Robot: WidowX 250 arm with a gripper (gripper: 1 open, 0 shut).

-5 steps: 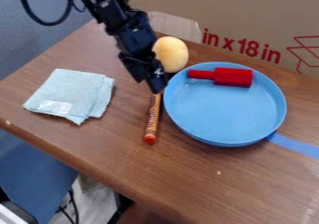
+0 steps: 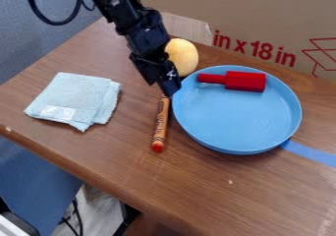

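My black gripper [image 2: 168,83] hangs over the far end of an orange stick with red tip [image 2: 160,125], at the left edge of a blue plate [image 2: 237,122]; its fingertips are dark and too small to tell whether they are shut or hold anything. A red object with a handle [image 2: 245,81] lies on the plate's upper part. Behind the gripper and plate sits a pale yellow round object [image 2: 183,54]. A folded light blue cloth [image 2: 74,100] lies to the left.
The wooden table [image 2: 157,191] has bare room at the front and upper left. A cardboard box [image 2: 262,19] stands behind. Blue tape [image 2: 309,154] runs to the right of the plate. The table's left edge drops off to the floor.
My gripper has shifted slightly toward the plate's left edge over the last second; the objects on the table look unchanged.
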